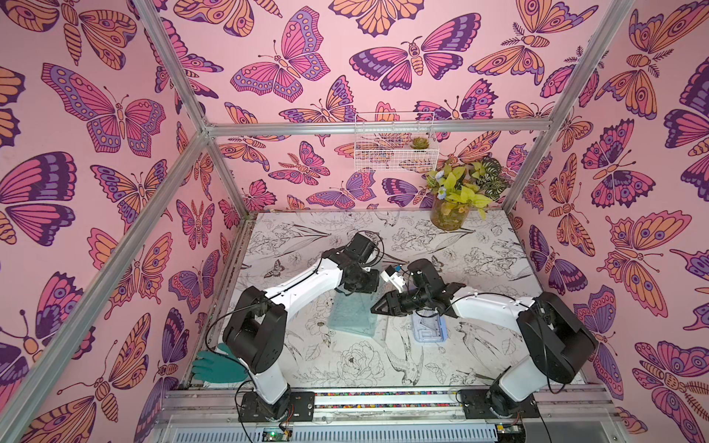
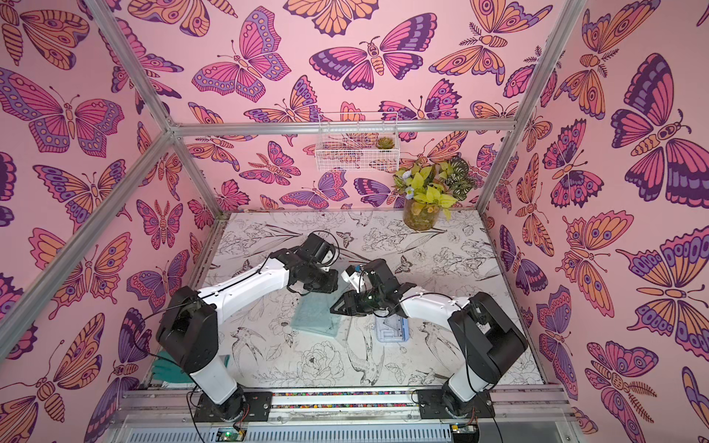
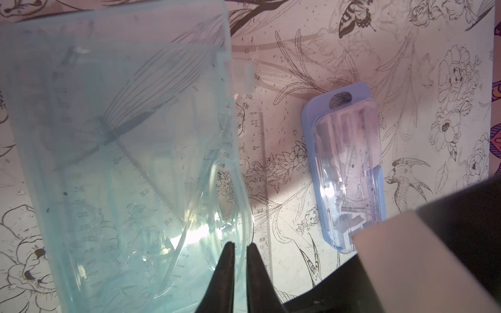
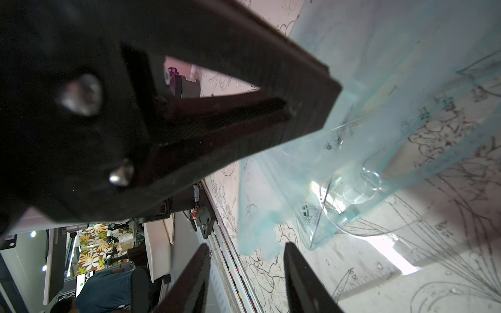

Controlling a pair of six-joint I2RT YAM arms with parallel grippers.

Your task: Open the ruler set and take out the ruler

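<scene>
A translucent teal pouch (image 3: 120, 234) with clear rulers and markings inside lies on the table, its right-hand edge bulging. Beside it is a long clear ruler strip (image 3: 263, 177). My left gripper is at the bulging edge with a narrow gap between its tips; whether the film is pinched there cannot be told. Facing it from the right, my right gripper stands open close to the pouch (image 4: 334, 177), nothing clearly between its fingers. The dark left gripper body fills the upper left of the right wrist view.
A purple-blue case (image 3: 341, 172) with a clear lid and small pieces inside lies right of the pouch, partly under the right arm. At the back right is a potted plant (image 1: 450, 210). A green cloth-like item (image 1: 220, 365) lies front left.
</scene>
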